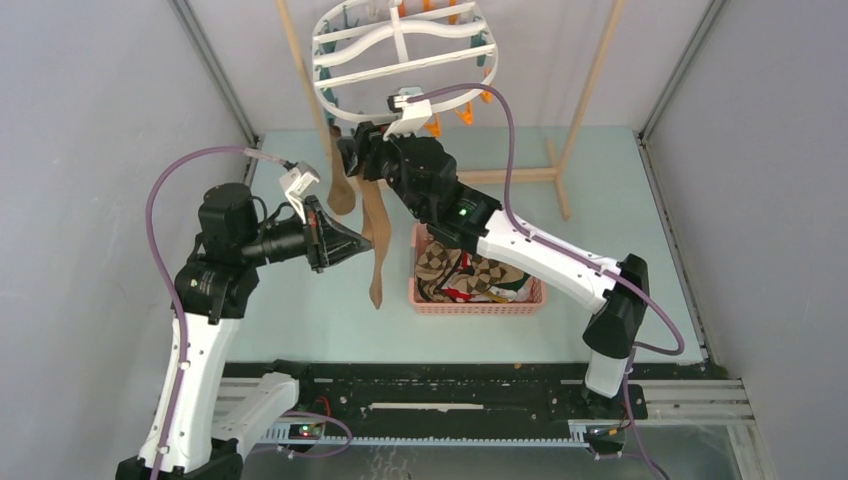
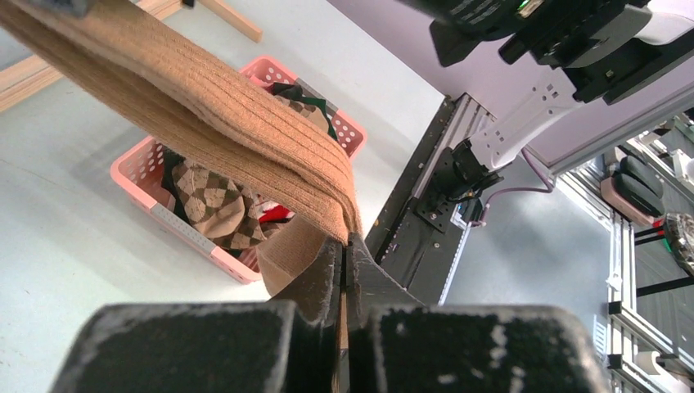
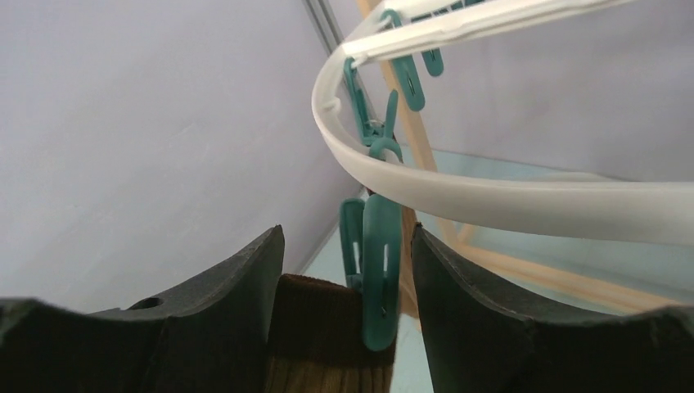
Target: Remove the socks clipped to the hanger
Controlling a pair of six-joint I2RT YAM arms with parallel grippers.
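A white hanger (image 1: 404, 65) with teal and orange clips hangs at the top. A tan sock (image 1: 376, 235) hangs from its left front; my left gripper is shut on its lower part. A second sock (image 1: 342, 195) hangs just left of it. My right gripper (image 1: 352, 152) is up at the front clip; in the right wrist view its part-open fingers stand either side of the teal clip (image 3: 380, 270) and the top of a brown sock (image 3: 319, 336).
A pink basket (image 1: 475, 307) with patterned socks sits on the table below the right arm. A wooden stand (image 1: 590, 80) holds the hanger. Walls close in on both sides.
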